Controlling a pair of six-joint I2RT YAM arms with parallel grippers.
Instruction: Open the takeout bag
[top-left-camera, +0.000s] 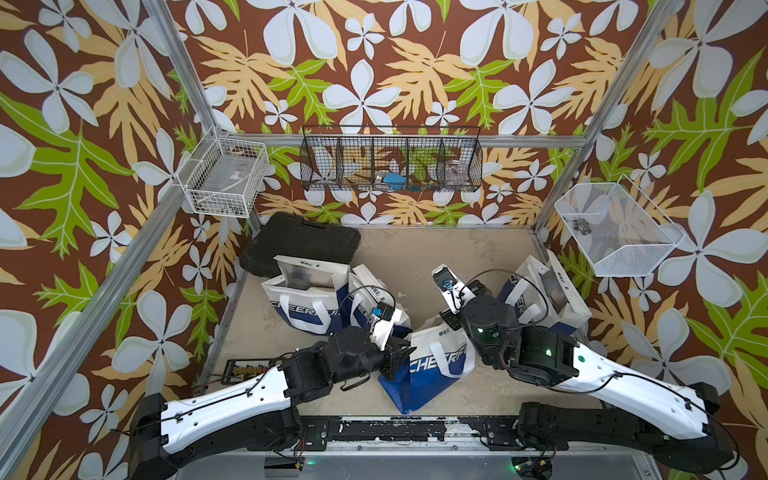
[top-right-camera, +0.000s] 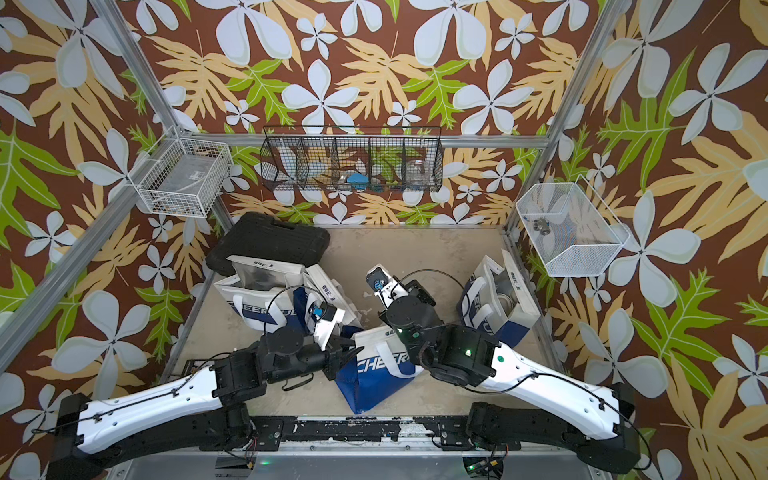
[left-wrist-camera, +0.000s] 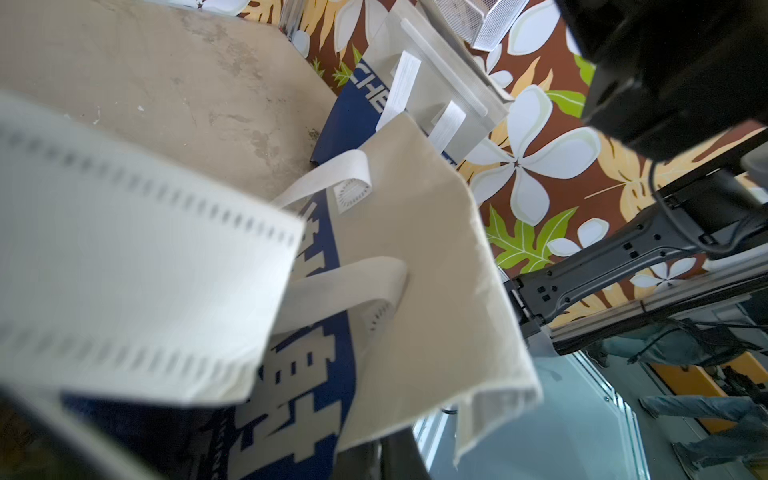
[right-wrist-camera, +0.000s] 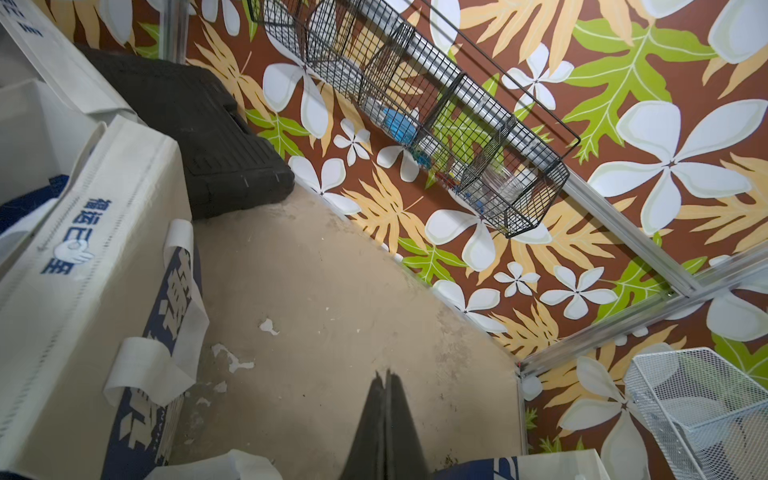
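Observation:
The blue-and-white takeout bag (top-left-camera: 432, 376) stands at the front middle of the table, its printed face and a white handle showing in the top left view. In the left wrist view its cream upper panel and flap (left-wrist-camera: 440, 312) rise beside two handles. Low in the right wrist view my right gripper is shut, with nothing between its fingers; the bag flap is outside them. At the bag's left side is my left gripper (top-left-camera: 406, 352). Bag fabric covers its fingertips in the left wrist view, so its grip is unclear.
Other white-and-blue bags stand at left (top-left-camera: 304, 308) and right (top-left-camera: 552, 296). A black case (top-left-camera: 300, 244) lies behind the left ones. Wire baskets (top-left-camera: 392, 164) hang on the back wall. The table (top-left-camera: 448, 244) is bare at the back middle.

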